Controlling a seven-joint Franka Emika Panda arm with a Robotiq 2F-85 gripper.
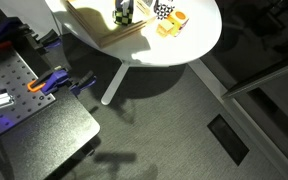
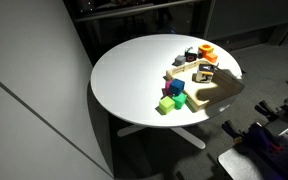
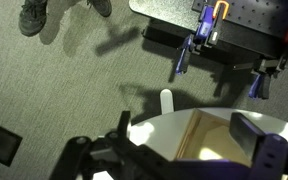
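Note:
In the wrist view my gripper shows at the bottom edge, its two dark fingers wide apart with nothing between them. Beneath it lie the white table's edge and part of a wooden tray (image 3: 191, 133). Neither exterior view shows the gripper. On the white round table (image 2: 124, 85), the tray (image 2: 219, 101) holds a dark and yellow patterned block (image 2: 205, 73). Beside the tray's near left corner sit a blue cube (image 2: 177, 87), a lime green cube (image 2: 166, 105) and a green piece (image 2: 180, 101). Orange pieces (image 2: 208, 52) lie behind the tray.
A black perforated bench (image 1: 59, 135) with orange and blue clamps (image 1: 49, 80) stands near the table, with a gap of grey floor between. The table's left half is bare. Someone's shoes (image 3: 32, 18) show at the wrist view's top left.

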